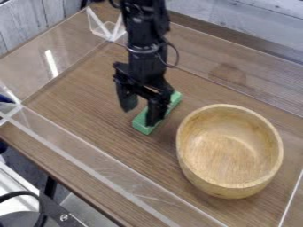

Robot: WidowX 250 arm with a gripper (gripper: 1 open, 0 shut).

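Note:
My gripper (143,96) hangs from the black arm at the upper middle, its fingers open and pointing down over a green rectangular block (159,115). The block lies diagonally on the wooden surface, with its upper part partly behind the dark fingers. Whether the fingers touch it I cannot tell.
A large tan round bowl (229,146) sits to the right of the block. The wooden surface (89,133) is clear on the left. A black cable lies at the lower left corner.

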